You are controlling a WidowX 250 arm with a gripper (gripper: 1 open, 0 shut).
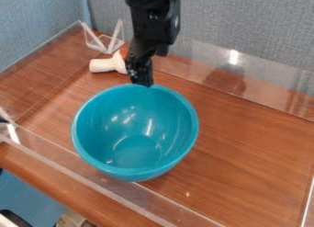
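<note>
A large teal bowl (135, 143) stands empty on the wooden surface in the lower middle. My black gripper (140, 74) reaches down from the top, just behind the bowl's back rim, open as far as its dark fingers show. Behind it, to the left, a pale cylindrical object (106, 65) lies on its side, with a white wire-like rack (103, 39) against the back.
The wooden surface (245, 157) is clear to the right of the bowl. A grey wall rises at the back and a blue one at the left. A clear ledge runs along the near edge.
</note>
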